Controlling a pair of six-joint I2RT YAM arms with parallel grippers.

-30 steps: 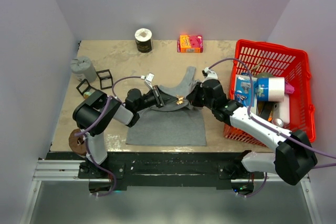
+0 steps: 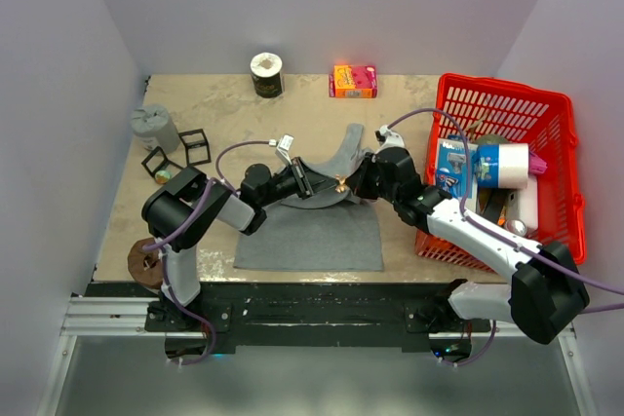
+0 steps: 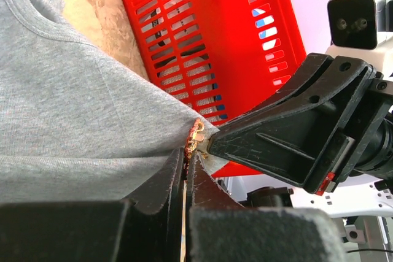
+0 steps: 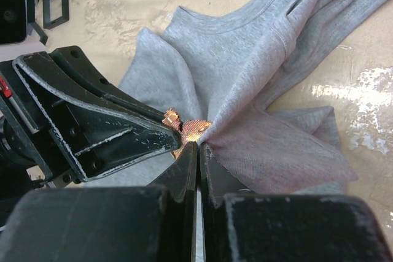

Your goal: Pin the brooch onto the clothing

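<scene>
Grey clothing (image 2: 312,241) lies on the table, with one part lifted between my two grippers. A gold brooch (image 4: 195,129) is between the fingertips of my left gripper, which is shut on it. My right gripper is shut with a fold of the clothing (image 4: 245,102) pinched at its tips. In the right wrist view the brooch is right beside that fold, close to my right fingertips. The brooch's pin is hidden, and I cannot tell whether it passes through the cloth.
A red basket (image 2: 575,182) full of goods stands close on the right. At the back are a dark can (image 2: 267,75) and a pink-yellow box (image 2: 353,82). Black frames (image 2: 195,146) and a grey roll (image 2: 154,128) sit at the left.
My left gripper has moved slightly to the right with the brooch, closer to the right gripper. The right arm and the clothing look the same.
</scene>
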